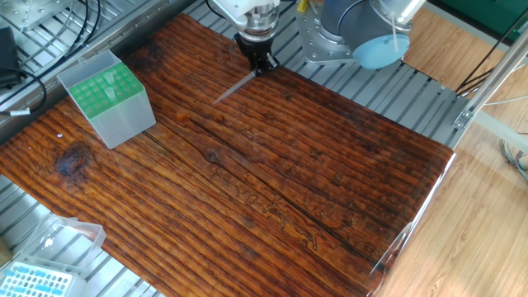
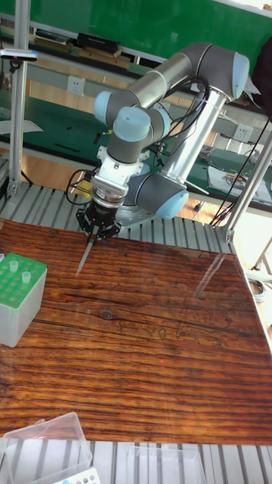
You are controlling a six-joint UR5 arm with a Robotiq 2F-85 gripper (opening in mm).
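Note:
At the table's back edge my gripper (image 1: 261, 66) is shut on a thin, translucent pipette tip (image 1: 234, 88). The tip slants out from the fingers, its narrow end pointing down and to the left over the wooden board; in exterior view 3 the same pipette tip (image 2: 84, 259) hangs below the gripper (image 2: 96, 229). How far its point is from the wood cannot be told. To the left stands a frosted tip box (image 1: 124, 124) with a green perforated top (image 1: 92, 92), apart from the gripper. A couple of clear tips (image 2: 26, 277) stick up from that top.
The wooden board (image 1: 289, 181) is bare in its middle and on its right. Near the front left corner lie a clear plastic lid (image 1: 70, 235) and a white rack with blue dots (image 1: 37, 280). The slatted metal bench (image 1: 396, 91) runs behind the board.

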